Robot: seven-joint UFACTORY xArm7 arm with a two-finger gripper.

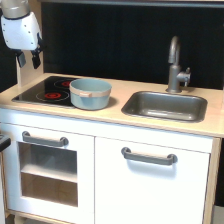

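Observation:
A greyish-blue pot (90, 94) stands upright on the wooden counter, at the right edge of the black stovetop (38, 96). Red rings mark the burners. High in the upper left corner is the white end of my arm, with the dark parts of my gripper (29, 56) at its lower side. It hangs above and behind the stovetop, clear of the pot. These parts are too small to show whether the gripper is open or shut, and I see no object there.
To the right, a sink (165, 105) is set into the counter, with a tall grey faucet (177, 65) behind it. Below are a left door (45, 141) with a see-through pane and a white right door (150, 190), both closed. Bare counter (120, 110) separates pot and sink.

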